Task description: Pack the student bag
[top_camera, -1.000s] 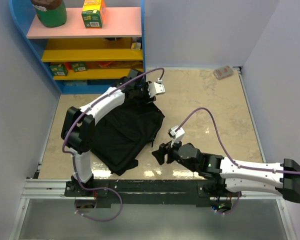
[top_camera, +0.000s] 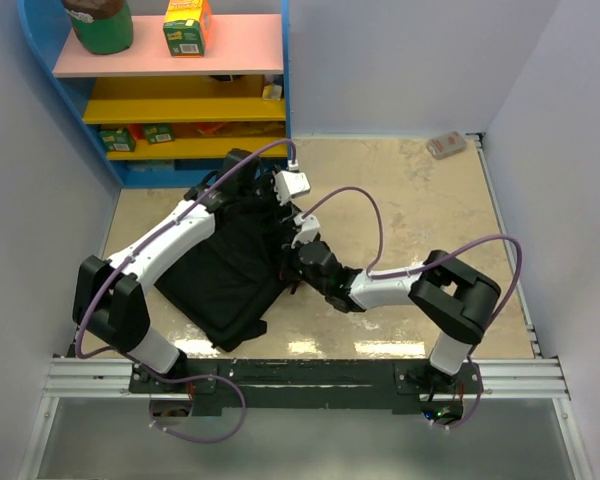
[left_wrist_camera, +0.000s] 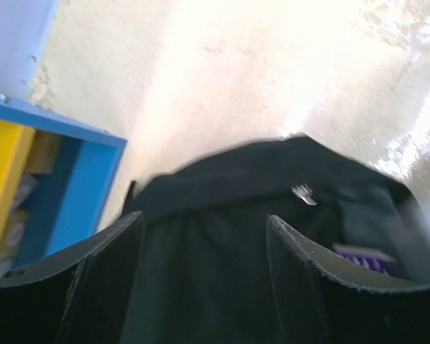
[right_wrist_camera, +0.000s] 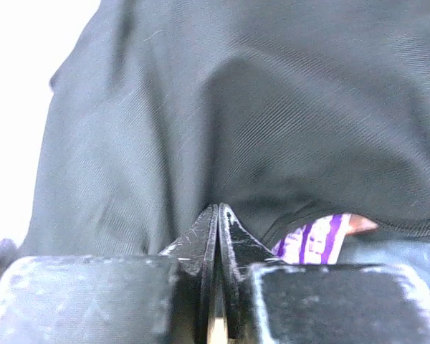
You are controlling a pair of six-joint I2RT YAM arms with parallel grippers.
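A black bag lies flattened on the left half of the floor. In the left wrist view its dark fabric fills the lower part, and my left gripper stands open above it, nothing visibly held. My right gripper is shut, its tips against the bag's dark fabric; nothing shows between the fingers. A purple-and-white striped item shows at an opening in the bag in the right wrist view. In the top view both grippers crowd over the bag's upper right part, partly hidden by the arms.
A blue-framed shelf unit with pink and yellow shelves, green boxes and a green container stands at the back left. A small flat item lies at the back right. The floor right of the bag is mostly clear. Walls enclose both sides.
My right arm has moved back and left from the front right onto the bag, and its gripper is now shut. My left arm has shifted a little leftward.
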